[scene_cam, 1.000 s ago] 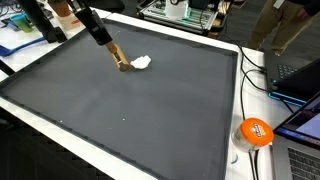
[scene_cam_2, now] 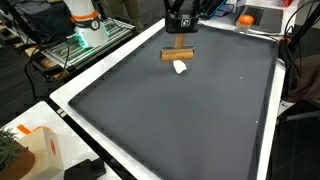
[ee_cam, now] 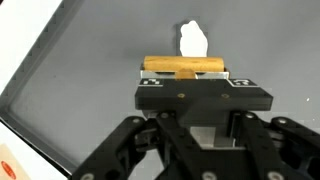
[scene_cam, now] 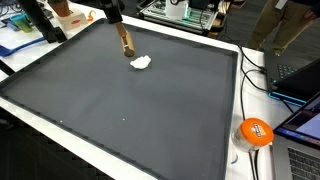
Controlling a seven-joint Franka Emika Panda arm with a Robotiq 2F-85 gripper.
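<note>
A wooden T-shaped piece, like a hammer or mallet [scene_cam_2: 180, 55], hangs upright below my gripper, which is shut on its handle. Its cylindrical crosspiece [ee_cam: 160, 63] lies across the front of the fingers in the wrist view. In exterior view 1 the wooden piece [scene_cam: 125, 40] hangs over the grey board. A small white object [scene_cam: 140, 62] lies on the board close beside it. That white object [ee_cam: 193, 38] shows just beyond the crosspiece in the wrist view. The fingertips are mostly hidden.
The grey board [scene_cam: 150, 115] is otherwise bare, with wide free room. An orange-topped round item [scene_cam: 254, 133] stands off its right edge, near laptops [scene_cam: 296, 80]. Clutter fills the far left corner.
The gripper and wooden piece have swung more upright, risen and moved right towards the white object. The white object has stayed in place.
</note>
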